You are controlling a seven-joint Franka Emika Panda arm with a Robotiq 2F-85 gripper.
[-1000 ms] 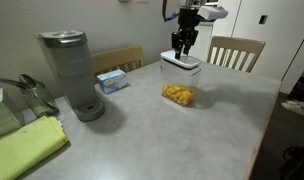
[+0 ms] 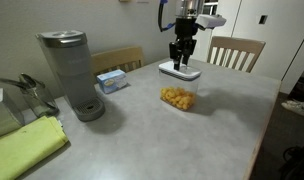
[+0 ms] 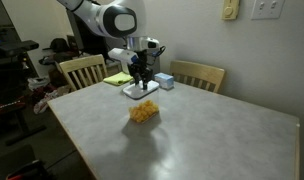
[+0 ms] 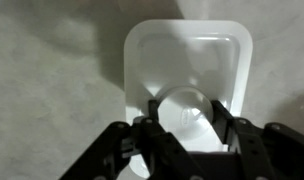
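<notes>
My gripper is shut on the round white knob of a white rectangular lid (image 4: 170, 60), seen from above in the wrist view. In exterior view 1 the lid (image 2: 180, 69) is level with the top of a clear container (image 2: 177, 86), with orange pieces (image 2: 178, 98) showing low down. Exterior view 2 has the lid (image 3: 141, 90) just above and behind the orange pieces (image 3: 144, 111). Whether the lid touches the container's rim, I cannot tell.
A tall grey dispenser (image 2: 72, 70), a blue-and-white box (image 2: 112, 81), a clear glass holding utensils (image 2: 35, 96) and a yellow-green cloth (image 2: 27, 146) stand to the left. The front of the table (image 2: 162, 145) is clear.
The lid and my gripper have come down toward the container over the last second. The orange pieces seem to stay in place, and my gripper keeps its hold on the lid.
</notes>
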